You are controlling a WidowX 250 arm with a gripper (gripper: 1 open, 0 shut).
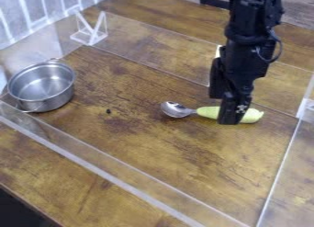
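My black gripper (pixel 230 104) hangs over the right half of the wooden table, open, its fingers at a pale yellow-green elongated object (pixel 245 114) that lies flat. That is the handle of a metal spoon (pixel 174 109), its bowl toward the left. The gripper hides part of the pale object; whether the fingers touch it cannot be told from this view.
A steel pot (pixel 43 91) stands at the far left. Clear low walls border the work area, with a small white bracket (pixel 90 30) at the back left. The middle and front of the wooden table (pixel 147 166) are mostly free.
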